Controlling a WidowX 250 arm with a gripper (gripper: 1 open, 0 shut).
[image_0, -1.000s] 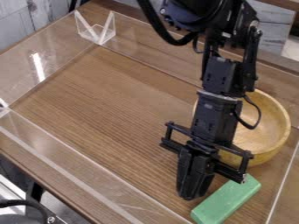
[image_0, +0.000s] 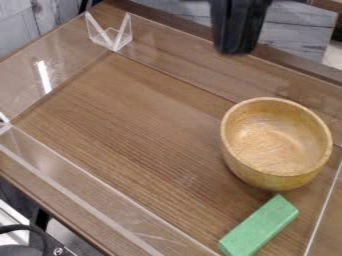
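Note:
A tan round bowl (image_0: 275, 143) sits on the wooden surface at the right. A green block (image_0: 258, 227) lies below it near the bottom right edge. The dark arm (image_0: 238, 22) shows only at the top edge, above and behind the bowl; its fingertips cannot be made out clearly.
A clear plastic holder (image_0: 110, 32) stands at the back left. The middle and left of the wooden surface (image_0: 120, 140) are clear. Cables lie off the lower left edge.
The arm has risen away from the bowl and green block to the top edge of the view, uncovering both. The block and bowl look unmoved.

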